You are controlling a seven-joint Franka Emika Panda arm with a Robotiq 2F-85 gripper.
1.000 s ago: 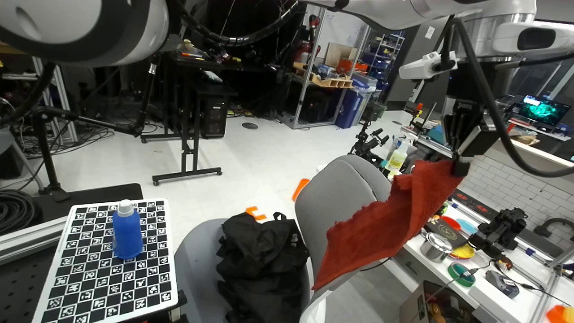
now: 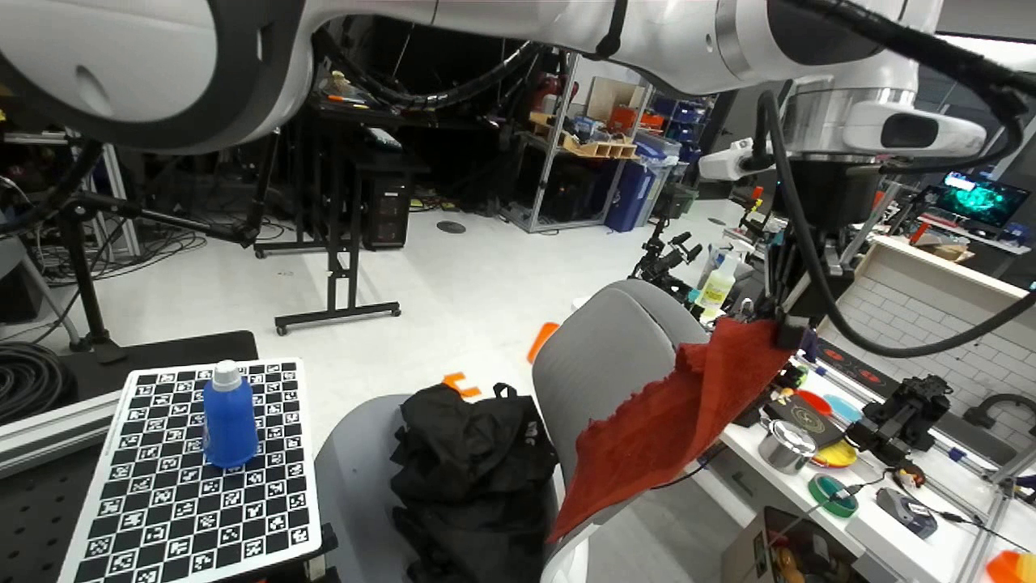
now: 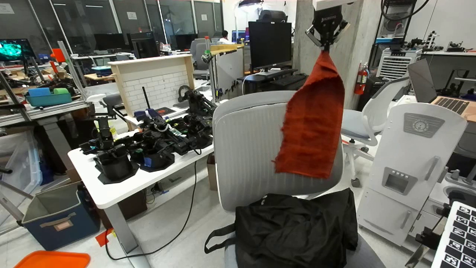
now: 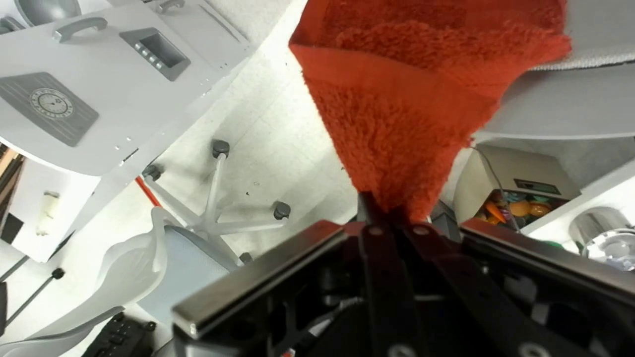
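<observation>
A red towel [image 3: 312,120] hangs by one pinched end from my gripper [image 3: 326,48], which is shut on it. In the wrist view the towel [image 4: 405,113] narrows to a point at the fingertips and spreads out beyond them. The grey office chair's backrest [image 3: 250,147] stands right by the towel; in exterior view 2 the cloth hangs in front of it. Whether the towel touches the backrest cannot be told. In exterior view 1 my gripper [image 2: 784,325] is higher than the backrest top, to its right, with the towel [image 2: 670,418] slanting down-left across the backrest.
A black bag [image 3: 294,232] lies on the chair seat. A blue bottle [image 2: 229,418] stands on a checkered board [image 2: 282,486]. To the chair's side is a white table [image 3: 111,192] with black devices; a toy fridge [image 3: 401,165] stands on its other side.
My gripper has moved left and slightly down in exterior view 1, carrying the towel with it. The towel's lower end has shifted a little left and down. Chair, bag and bottle have stayed put.
</observation>
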